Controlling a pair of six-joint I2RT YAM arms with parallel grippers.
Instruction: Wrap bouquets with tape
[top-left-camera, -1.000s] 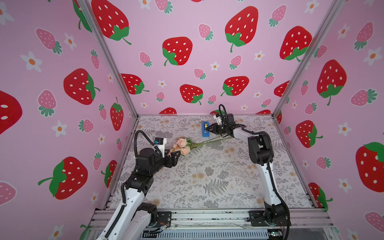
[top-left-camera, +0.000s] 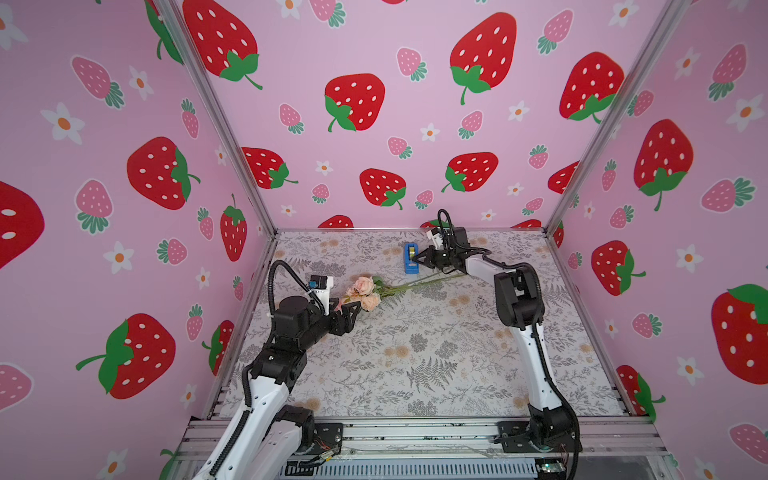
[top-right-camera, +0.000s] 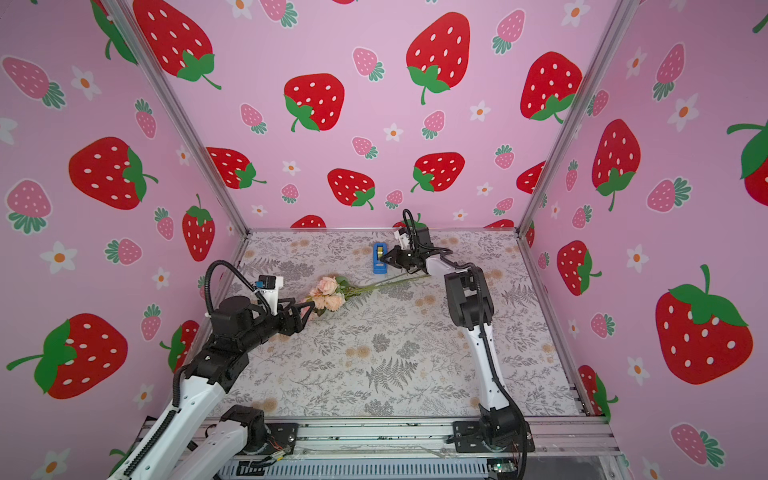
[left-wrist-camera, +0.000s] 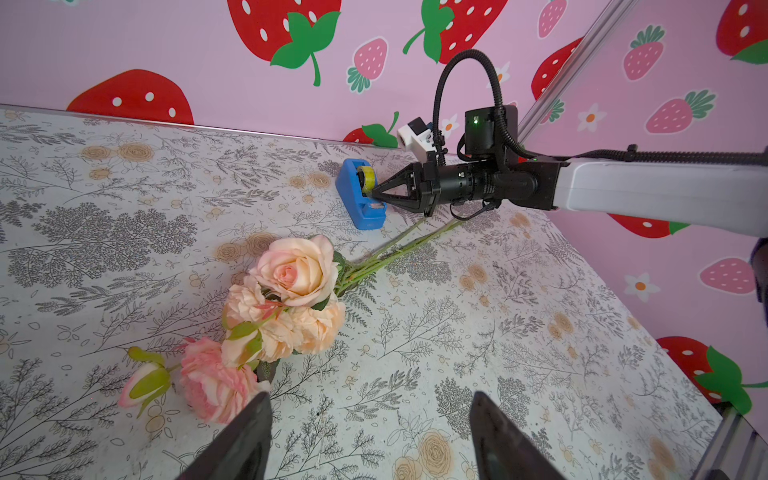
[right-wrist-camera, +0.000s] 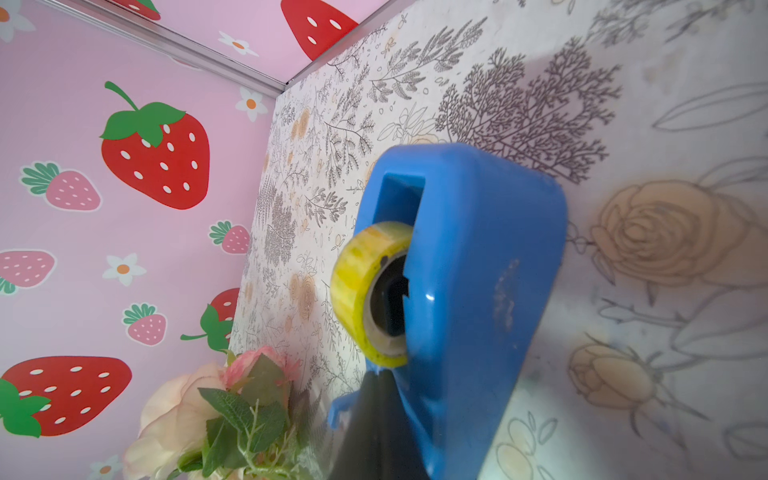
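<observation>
A bouquet of peach and pink roses (left-wrist-camera: 297, 272) lies on the table, its green stems (left-wrist-camera: 372, 264) pointing to the right. Behind the stems stands the blue tape dispenser (right-wrist-camera: 488, 264) with a yellow tape roll (right-wrist-camera: 360, 292) in it. My right gripper (top-left-camera: 417, 258) is at the dispenser's right side, and the right wrist view shows its fingers (right-wrist-camera: 380, 432) together just below the roll. Whether a strip of tape is between them cannot be made out. Over the table near the blossoms, my left gripper has its fingers apart with only tabletop between them.
The patterned table (top-left-camera: 432, 352) is bare in front and to the right of the bouquet. Pink strawberry-printed walls (top-left-camera: 384, 120) close off the back and sides, with the back wall a short way behind the dispenser.
Hardly anything differs in the top left view; the right arm's elbow has shifted very slightly left. Bouquet, dispenser and left arm look the same.
</observation>
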